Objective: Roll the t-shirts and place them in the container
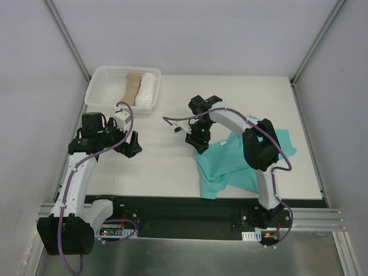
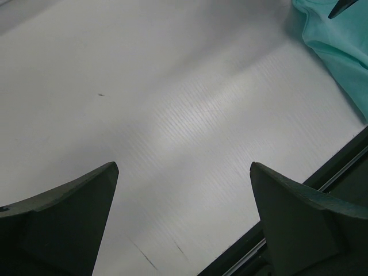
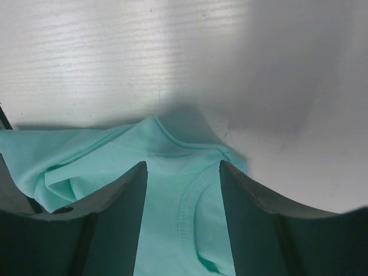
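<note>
A teal t-shirt (image 1: 221, 164) lies spread and wrinkled on the right half of the table, partly hidden under my right arm. Over its left end hangs my right gripper (image 1: 195, 148), open. In the right wrist view a folded edge of the teal shirt (image 3: 167, 178) shows below and between the spread fingers, not gripped. My left gripper (image 1: 131, 146) stands open above bare table on the left, and in its wrist view only white tabletop shows between the fingers. A tan rolled shirt (image 1: 132, 87) and a white rolled shirt (image 1: 145, 89) rest in the basket.
The white basket (image 1: 106, 86) stands at the back left of the white table (image 1: 167, 155). Between the left gripper and the teal cloth the surface is clear. A dark strip runs along the front edge.
</note>
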